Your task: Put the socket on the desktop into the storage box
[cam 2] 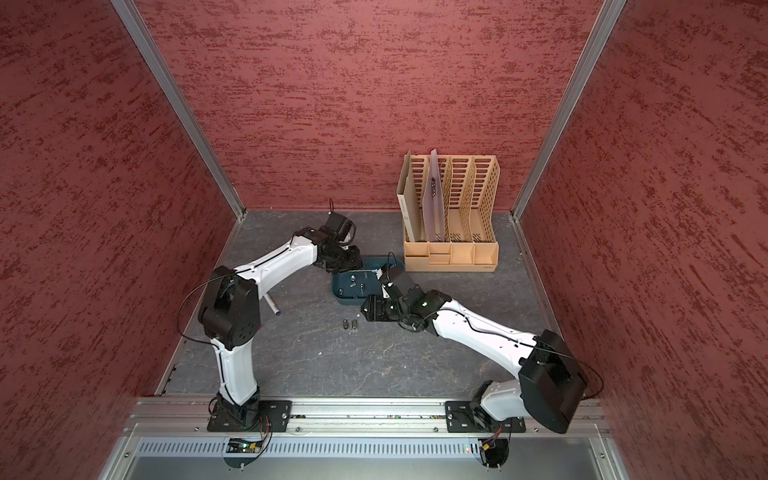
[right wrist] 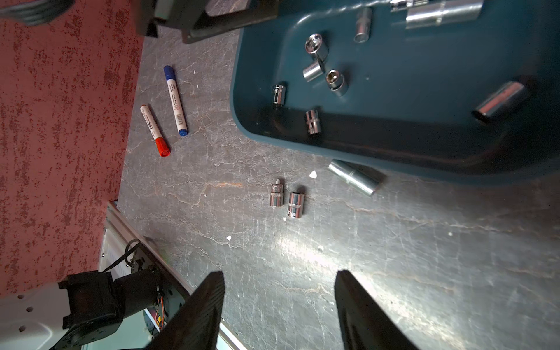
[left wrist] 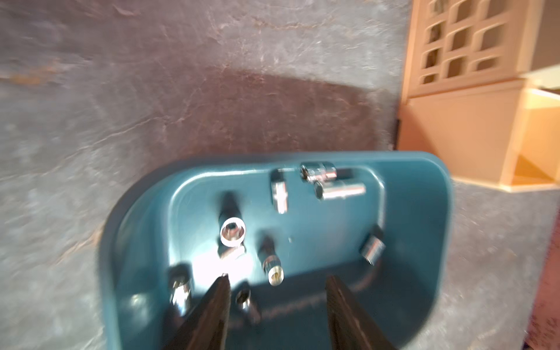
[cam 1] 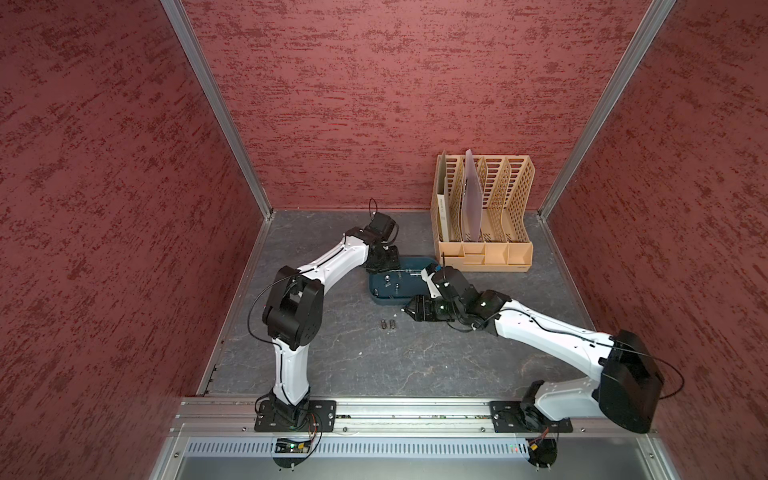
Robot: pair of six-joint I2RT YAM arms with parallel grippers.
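Note:
Three metal sockets are out on the desktop in the right wrist view: a small socket (right wrist: 276,194), one beside it (right wrist: 295,204), and a longer socket (right wrist: 354,176) close to the front wall of the dark blue storage box (right wrist: 402,166). Several more sockets lie or stand inside the box, among them an upright one (left wrist: 232,231). Over the box's left part, my left gripper is open, its fingers apart and empty. My right gripper hovers near the box's front side, also open, with bare desk showing between its fingers.
A beige file rack (cam 1: 484,256) stands behind the box on the right. Blue (right wrist: 176,100) and red (right wrist: 155,130) markers lie at the desk's left. The desktop in front of the box is largely clear.

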